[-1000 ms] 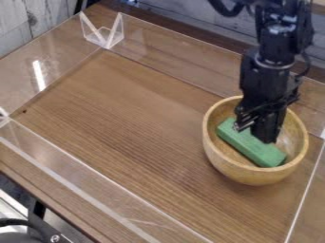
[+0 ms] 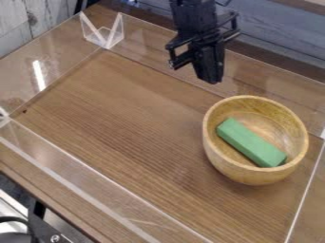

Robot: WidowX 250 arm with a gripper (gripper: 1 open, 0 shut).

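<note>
A wide tan bowl [image 2: 222, 161] sits on the right side of the wooden table, with a green block [image 2: 250, 141] lying inside it. My black gripper [image 2: 203, 70] hangs at the top centre, above and behind the bowl and apart from it. Its fingers look close together, with nothing visible between them.
A clear plastic object [image 2: 105, 31] stands at the back left. The middle and left of the wooden table [image 2: 102, 123] are bare. The table's edge runs along the lower left, with dark objects beyond it.
My gripper has risen from the green block in the bowl and moved back and to the left. The green block remains in the bowl.
</note>
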